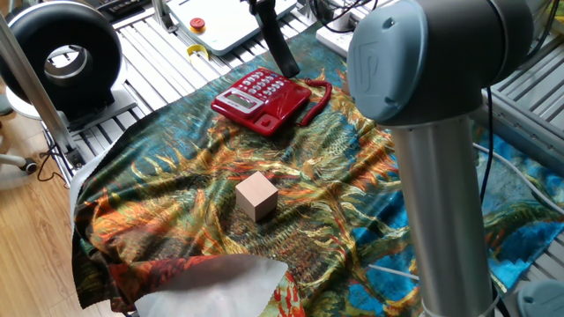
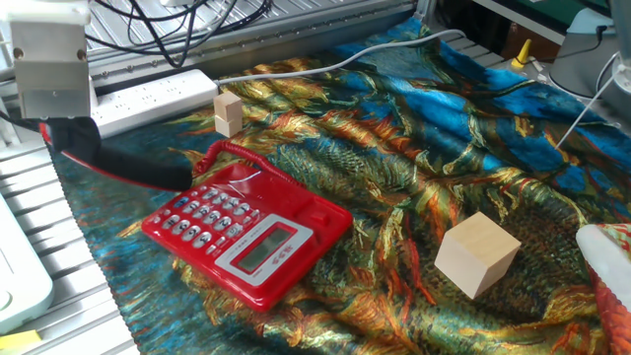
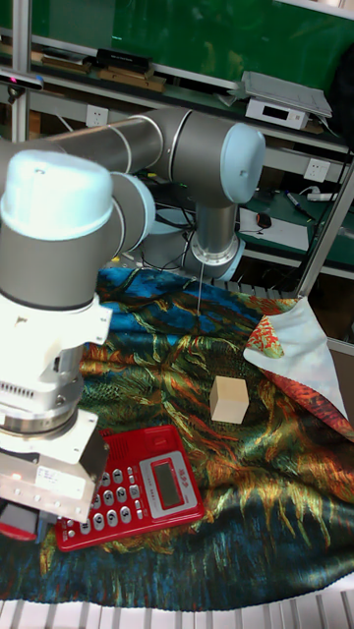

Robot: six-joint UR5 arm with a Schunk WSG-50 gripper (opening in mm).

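Note:
A red desk telephone with a keypad and small display lies on the patterned cloth. Its handset, dark on the side facing the camera, slants up from beside the phone's far left corner. At the handset's raised end my gripper is shut on it, in the upper left of exterior view 2. The coiled red cord lies along the phone's side. Exterior view 1 shows the handset hanging with its upper end near the frame's top. Whether its lower end touches anything is unclear.
A wooden cube sits on the rumpled cloth, away from the phone. Smaller wooden blocks stand near a white power strip. One cloth corner is folded over, showing its white underside.

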